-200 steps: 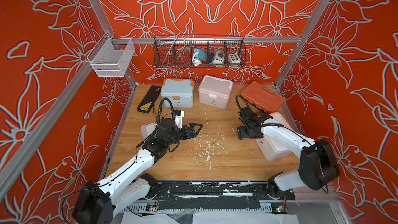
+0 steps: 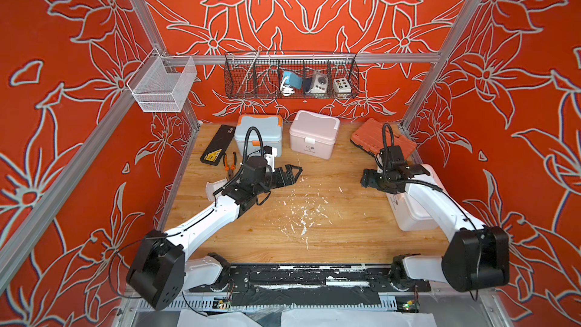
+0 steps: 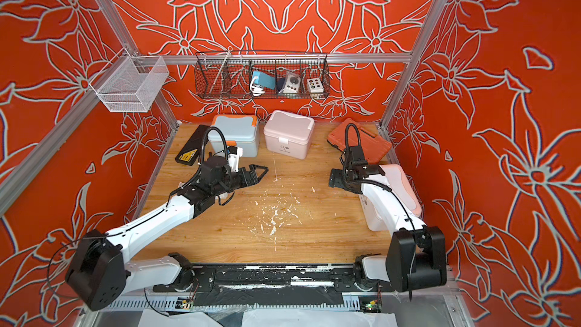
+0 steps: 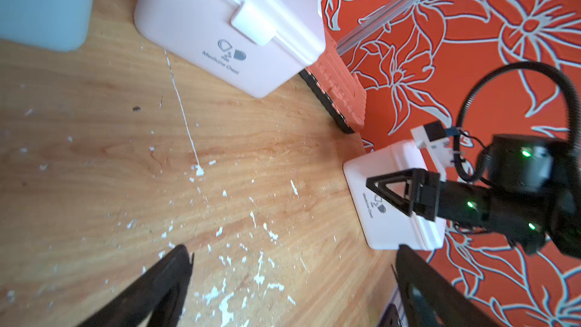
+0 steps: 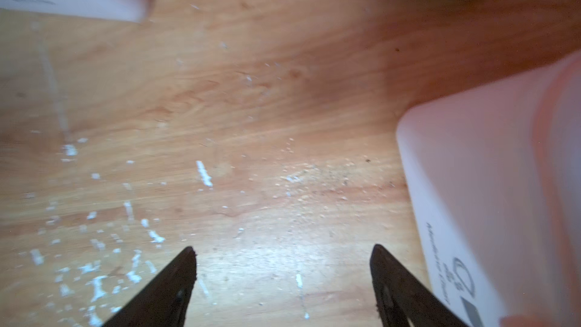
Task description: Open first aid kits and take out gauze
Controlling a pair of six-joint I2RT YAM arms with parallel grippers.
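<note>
Three closed kits are on the table: a pale blue one with orange trim (image 2: 259,124) at the back left, a pink one (image 2: 314,130) beside it, and another pink kit (image 2: 417,216) at the right, partly under my right arm. My left gripper is open over bare wood, in front of the back kits. Its fingers (image 4: 160,284) have nothing between them. Just left of the right kit, my right gripper hovers above the table, its fingers (image 5: 172,284) apart and empty. No gauze is visible; the kits' insides are hidden.
A flat orange-red case (image 2: 375,136) is at the back right. At the left are a long black box (image 2: 218,144), orange-handled pliers (image 2: 230,161) and a white container (image 2: 213,189), partly hidden. A wire basket (image 2: 245,78) hangs behind. The table's middle is clear.
My right gripper has moved rightward and back. The right pink kit has shifted slightly right. My left gripper has moved a little right and toward the back.
</note>
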